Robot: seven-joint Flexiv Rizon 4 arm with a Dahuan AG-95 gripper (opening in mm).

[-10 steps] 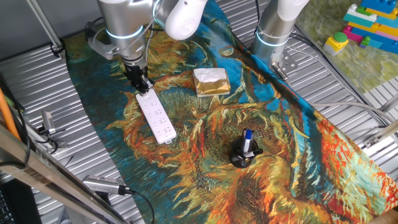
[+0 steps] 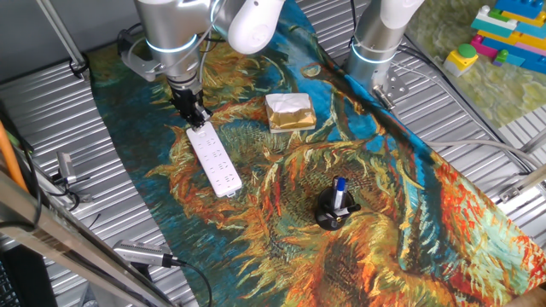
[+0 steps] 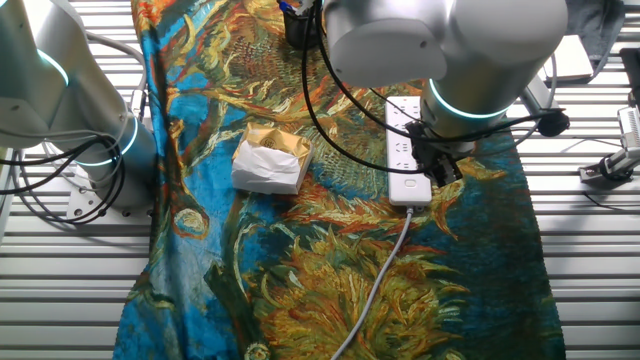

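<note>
A white power strip (image 2: pixel 215 162) lies flat on the patterned cloth, its row of sockets facing up. My black gripper (image 2: pixel 200 124) points down at the strip's end nearest the arm, its fingertips at or just over the surface there. From the other side, the gripper (image 3: pixel 447 178) shows beside the end of the power strip (image 3: pixel 402 185) where the white cable leaves it. Whether the fingers touch the strip does not show clearly. The fingers are dark and small in both views, so I cannot tell how far apart they stand.
A white and gold box (image 2: pixel 290 112) sits to the right of the strip. Farther forward stands a black holder (image 2: pixel 334 213) with a blue-capped marker (image 2: pixel 339 193). The white cable (image 3: pixel 375 290) runs across the cloth. Cloth between the strip and the holder is clear.
</note>
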